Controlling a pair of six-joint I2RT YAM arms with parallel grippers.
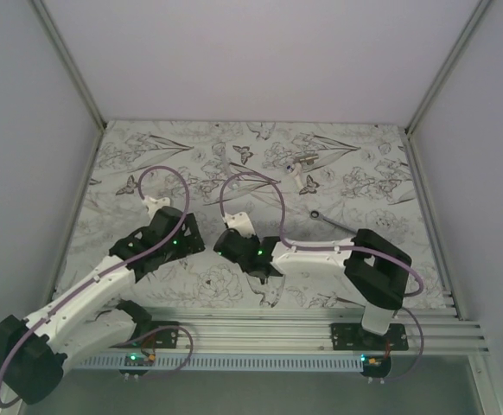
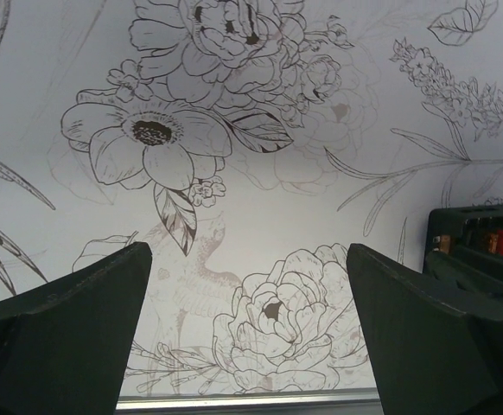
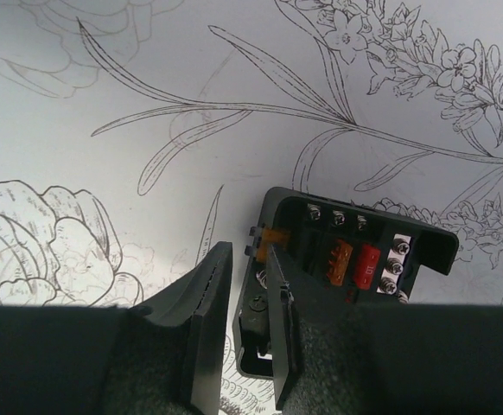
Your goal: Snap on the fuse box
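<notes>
A black fuse box with orange and red fuses and metal terminals sits in the lower middle of the right wrist view and at the right edge of the left wrist view. My right gripper is over its left end, fingertips part open and close together, beside an orange piece; whether they touch it is unclear. In the top view the right arm hides most of the box. My left gripper stands open over bare flowered surface, left of the box, with nothing between its fingers.
Behind the arms lie a long wrench at right and small tools at the back. The rest of the patterned table is mostly clear, bounded by walls at the back and sides and a metal rail in front.
</notes>
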